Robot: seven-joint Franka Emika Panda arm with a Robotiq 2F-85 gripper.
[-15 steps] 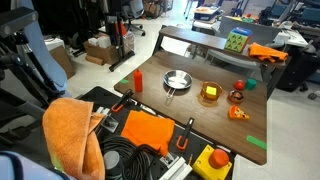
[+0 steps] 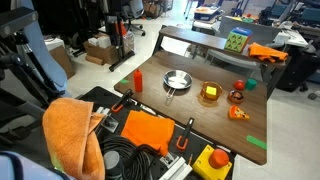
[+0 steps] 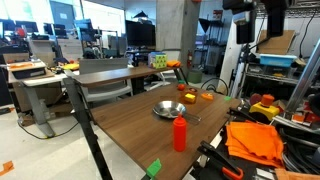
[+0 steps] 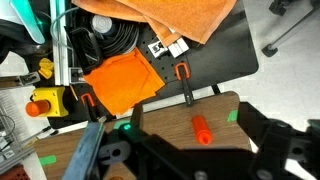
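Observation:
My gripper stands open above the near edge of the brown table, with nothing between its fingers. In the wrist view a red bottle lies below the fingers, towards the right finger. It stands upright on the table, seen in the exterior views as a red bottle. A silver pan with a handle rests further along. Beyond it are a clear orange bowl with a yellow item, a red round object and an orange-red piece. The wrist view shows neither pan nor bowl.
Beside the table lie an orange cloth, an orange towel, coiled black cable and a yellow box with a red knob. A raised shelf at the table's back carries a green-yellow box and orange cloth.

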